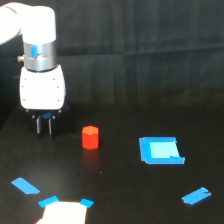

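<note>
On the dark table stands a small red block (90,137), its faces plain and nothing touching it. My gripper (44,124) points down to the left of the block, apart from it. Its two dark fingers show a gap between them, and nothing is visible in that gap. The dark background makes the fingertips hard to make out. Right of centre lies a pale blue square (163,150) framed with blue tape.
Blue tape strips lie at the left (25,186) and the right (196,196). A pale object (64,213) with tape near it sits at the front edge. Between the block and the taped square the table is bare.
</note>
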